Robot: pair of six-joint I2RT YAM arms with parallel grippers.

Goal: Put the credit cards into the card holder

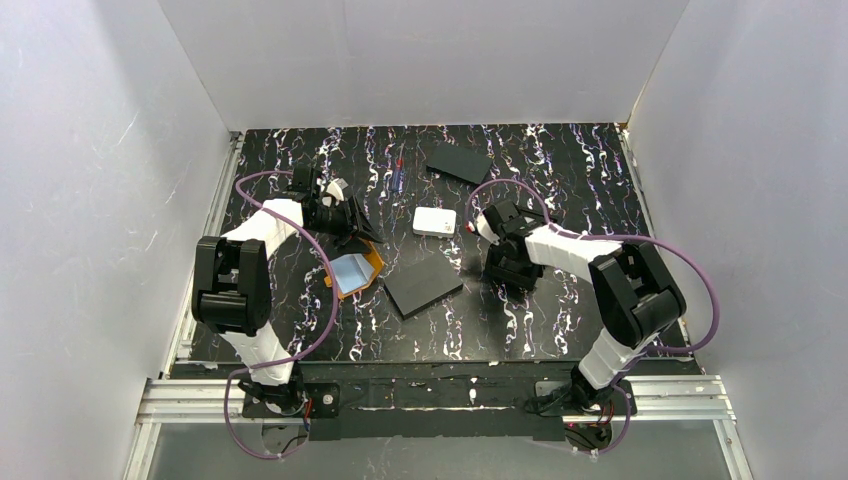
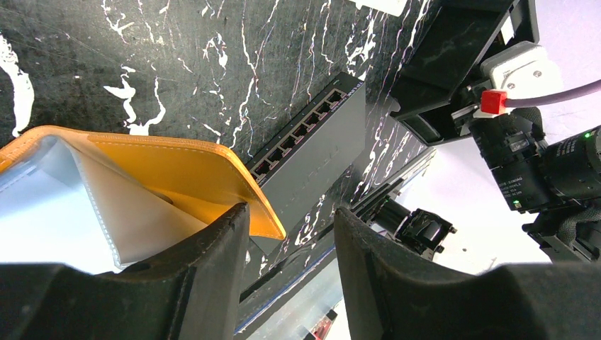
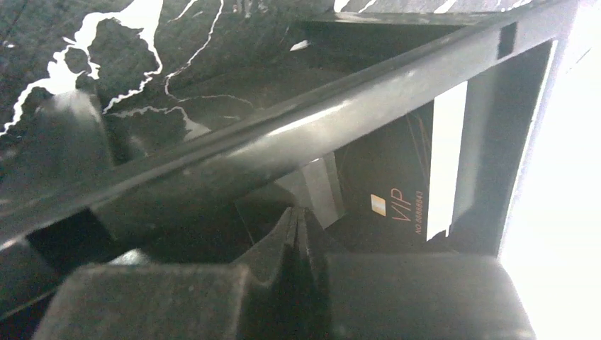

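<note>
The orange card holder (image 1: 375, 262) lies spread open at left, showing its pale blue inside. My left gripper is over its edge, open, with one finger beside the orange flap (image 2: 177, 163) and the flap's corner reaching into the gap. At right, a black divided tray (image 3: 326, 117) holds black cards; one, the VIP card (image 3: 397, 184), has its printed face showing. My right gripper is shut, its tips together with nothing between them. The VIP card lies outside its fingers, up and to the right of the tips in the right wrist view.
A dark flat box (image 1: 424, 285) with a slotted side lies between the arms. Behind it stand a white box (image 1: 434, 222), a black panel (image 1: 459, 163) and a thin blue-and-red tool (image 1: 398, 176). Tray walls and a divider closely surround my right fingers.
</note>
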